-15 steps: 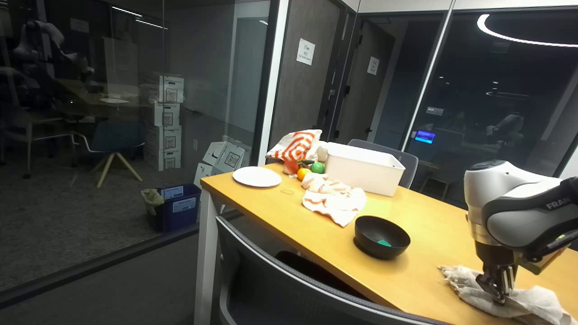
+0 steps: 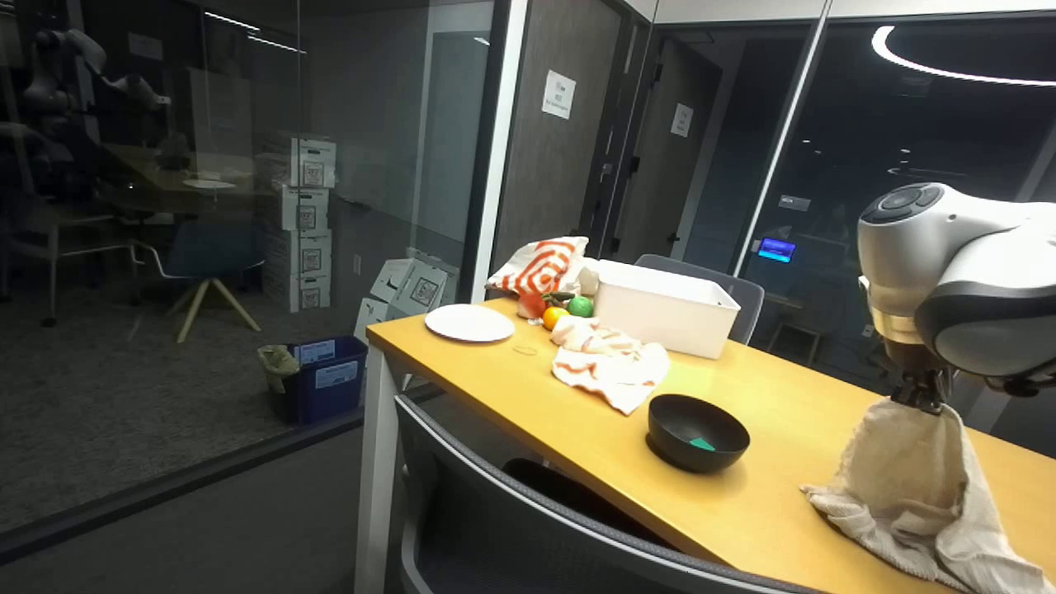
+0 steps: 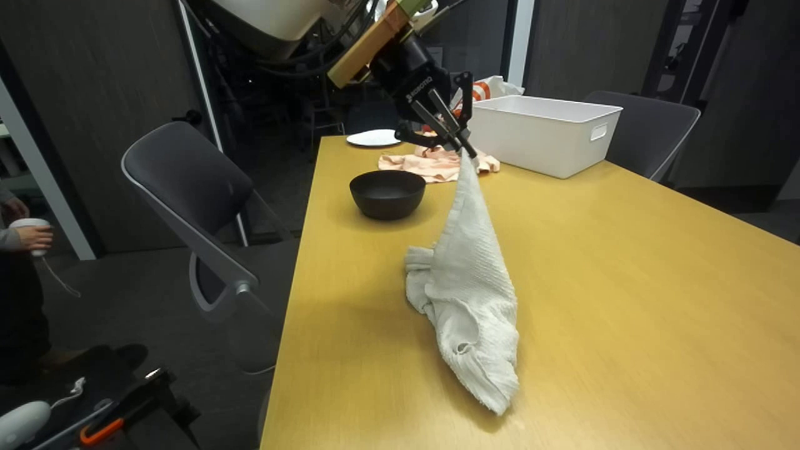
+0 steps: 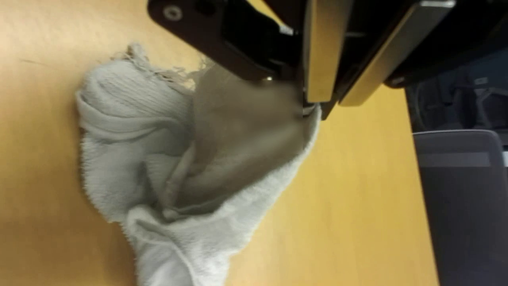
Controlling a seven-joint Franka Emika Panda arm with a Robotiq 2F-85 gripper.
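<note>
A whitish towel [image 3: 472, 300] hangs by one gathered point from my gripper [image 3: 466, 152], which is shut on it above the table. Its lower folds [image 2: 921, 535] still rest on the wood in a loose heap. In the wrist view, the towel [image 4: 252, 205] rises to the fingertips and its hollow, shaded side faces the camera. My gripper pinches only a thin edge of it there.
A black bowl [image 2: 683, 445] with something green inside stands on the table, away from the towel. Farther back are an orange-and-white cloth [image 2: 614, 368], a white plate [image 2: 469, 322], a white bin [image 2: 663, 317] and fruit [image 2: 556, 318]. Chairs [image 3: 187, 172] flank the table.
My gripper has risen from the table with the towel pinched in it. The towel, crumpled in a heap before, is now drawn up into a tall drape. The bowl and other items have not moved.
</note>
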